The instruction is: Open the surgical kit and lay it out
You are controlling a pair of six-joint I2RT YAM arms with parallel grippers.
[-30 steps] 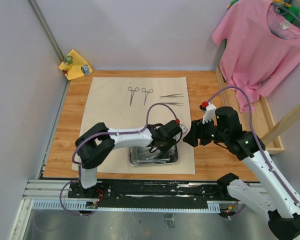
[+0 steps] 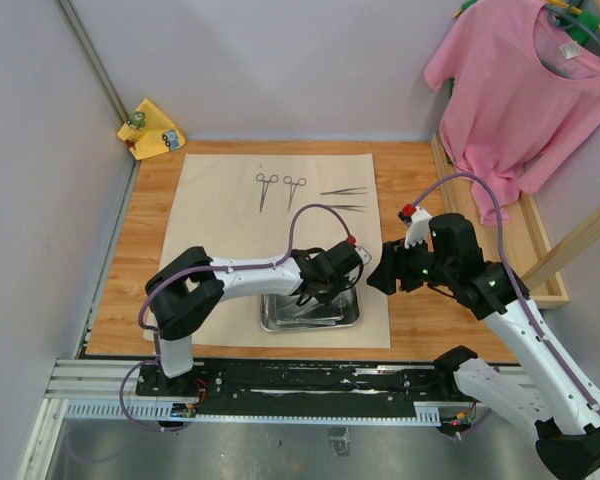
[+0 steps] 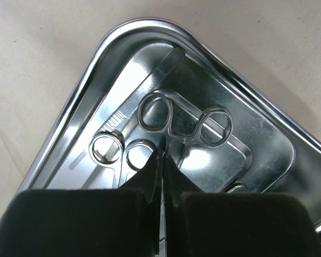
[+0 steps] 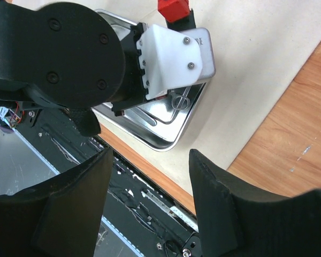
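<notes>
My left gripper is shut in the left wrist view, with nothing visible between its fingers, over the metal tray. Two-ringed hemostat scissors lie in the tray just past the fingertips, outside them; the lower part is hidden by the fingers. Left of these are the rings of a second scissors-like tool. A flat handle with ridges runs along the tray's side. My right gripper is open and empty, right of the tray. On the cloth's far part lie two scissors-like tools and two pairs of tweezers.
Beige cloth covers much of the wooden table, with bare cloth at the left and between tray and laid-out tools. The left arm covers part of the tray. A wooden frame and pink shirt stand at the right.
The fingers of my left gripper closed without catching the two-ringed hemostat scissors, which still lie in the metal tray. My left gripper has shifted slightly left in the top view. The right arm has not visibly moved.
</notes>
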